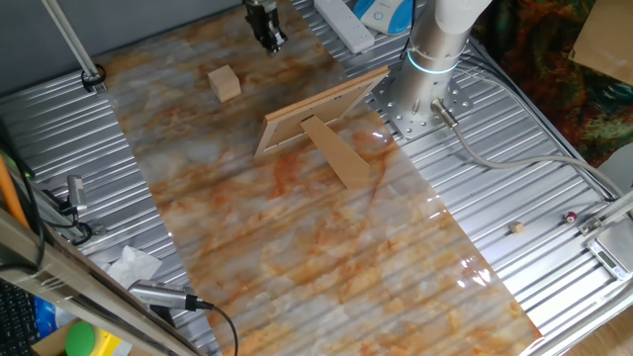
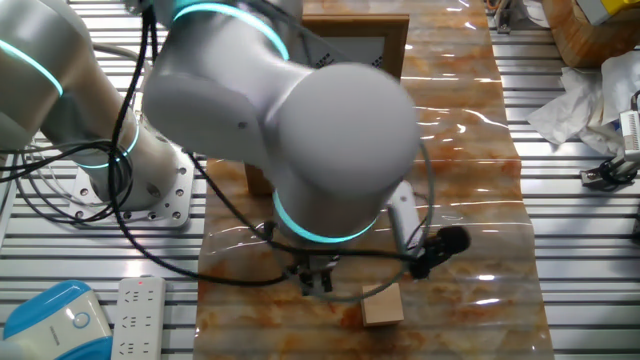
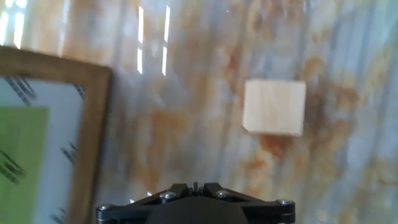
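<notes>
A pale wooden block point(image 3: 274, 107) rests on the marbled sheet, ahead and to the right of my gripper in the wrist view. The fingertips meet there with nothing visible between them, so the gripper is shut. Exterior view 1 has the gripper point(image 1: 275, 45) near the top, above the sheet and apart from the block point(image 1: 225, 83). A picture frame point(image 1: 326, 107) stands propped on its back leg in the middle of the sheet. Its wooden border point(image 3: 93, 124) shows at the left of the wrist view. The arm covers much of it in exterior view 2.
Beside the robot base lie a white power strip point(image 1: 344, 25) and a blue-and-white device point(image 1: 384, 14). Crumpled tissue point(image 1: 135, 265) lies off the sheet's edge. The sheet's large area behind the frame's leg point(image 1: 336, 153) is clear.
</notes>
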